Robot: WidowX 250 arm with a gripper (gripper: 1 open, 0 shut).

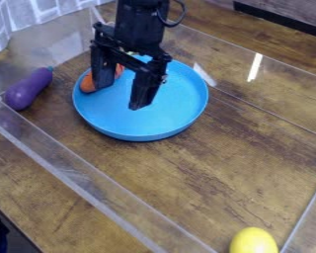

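Note:
My black gripper (125, 74) hangs over the blue plate (161, 119), its two fingers spread apart and pointing down. An orange carrot-like object (91, 81) lies on the left part of the plate, partly behind the left finger. Whether anything is between the fingers is hard to tell.
A purple eggplant-like object (29, 89) lies left of the plate. A yellow egg-shaped object (253, 240) sits at the bottom right. Clear plastic edges run along the wooden table (233, 148), which is mostly free on the right.

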